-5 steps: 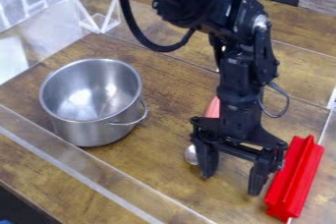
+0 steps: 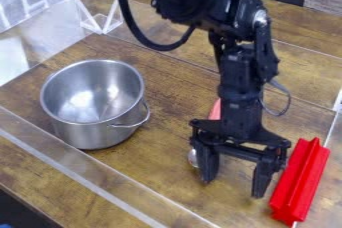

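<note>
My black gripper (image 2: 235, 167) is low over the wooden table (image 2: 160, 192) in the centre right, its two fingers spread open and pointing down. Behind and under it lies a small object with a pink part (image 2: 215, 110) and a silvery part (image 2: 195, 157), mostly hidden by the gripper; I cannot tell what it is. To the right of the gripper lies a long red tray or block (image 2: 299, 180), apart from or just beside the right finger.
A large steel pot (image 2: 92, 100) with wire handles stands at the left. A pale railing or wall is at the top left. The table's front left has a clear plastic strip along it. The back of the table is mostly clear.
The gripper has shifted slightly over the last second, its right finger now a little further left. The objects on the table look unmoved.
</note>
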